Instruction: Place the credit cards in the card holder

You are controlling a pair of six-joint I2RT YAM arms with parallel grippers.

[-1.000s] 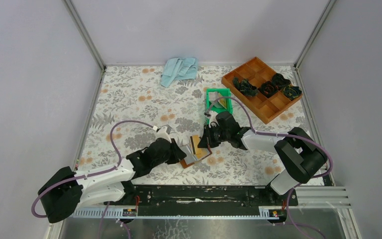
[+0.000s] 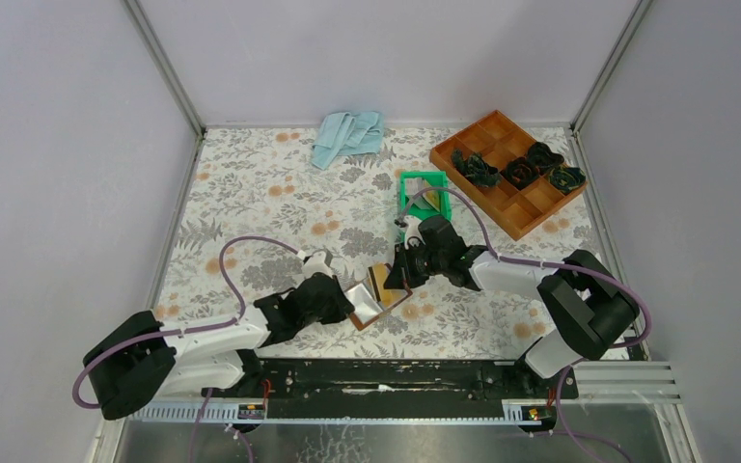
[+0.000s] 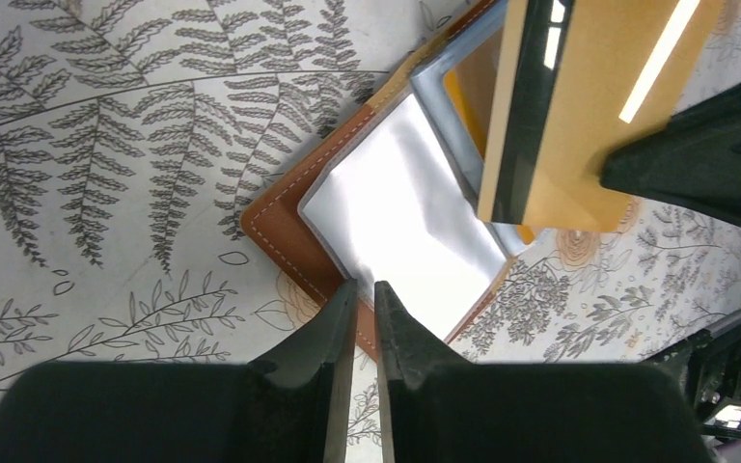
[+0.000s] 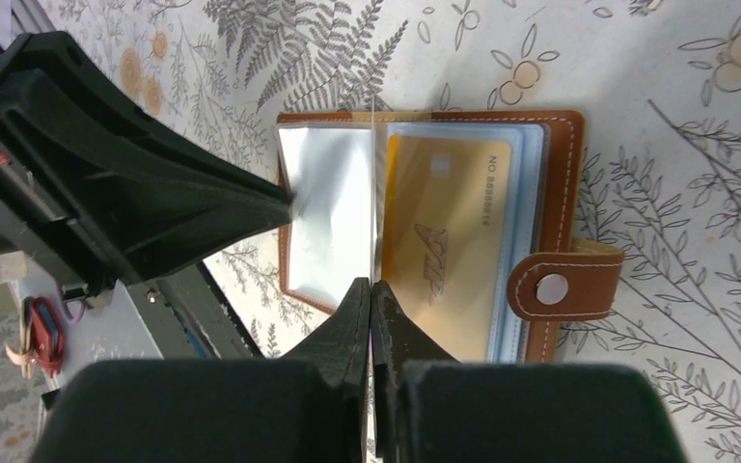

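The brown card holder (image 3: 311,227) lies spread open on the table, a white pocket (image 3: 400,207) on one side. On its other side sits a gold card (image 4: 458,227) behind clear sleeves, beside the snap strap (image 4: 564,286). A second gold card with a dark stripe stands up over the holder, my right gripper (image 2: 391,280) shut on it; in the right wrist view it appears edge-on. My left gripper is slightly open at the white pocket's outer edge, with nothing visible between its fingers. Whether the held card's lower edge touches a sleeve, I cannot tell.
Behind the right arm stands a green basket (image 2: 402,193) with several cards inside. A wooden compartment tray (image 2: 516,218) with dark rolled items occupies the back right, and a blue cloth (image 2: 347,135) the back. The table's left side is open.
My left gripper has drawn slightly left and toward the front, uncovering more of the white pocket. The right gripper and its card have hardly moved.
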